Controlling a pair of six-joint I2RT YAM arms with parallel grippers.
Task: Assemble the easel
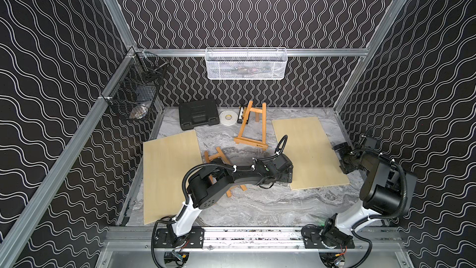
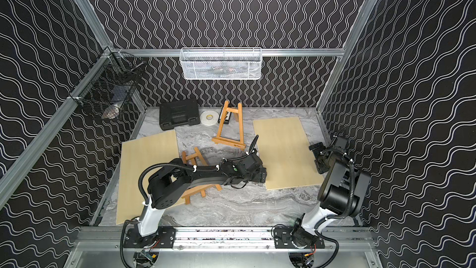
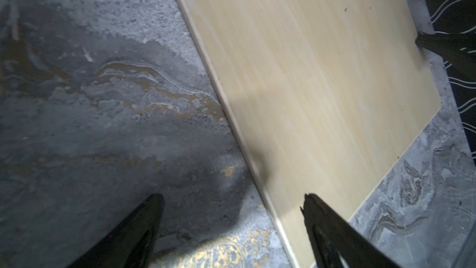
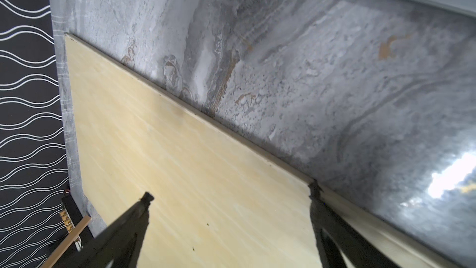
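Note:
A light plywood board lies flat on the right. My left gripper is open over its left edge, empty. My right gripper is open at the board's right edge, one fingertip at the rim, nothing held. A small wooden easel stands at the back middle; a second wooden frame is partly hidden under my left arm. Another board lies on the left.
A black case, a white tape roll and a small dark item stand at the back. A white wire basket hangs on the back wall. Marble surface shows at the front.

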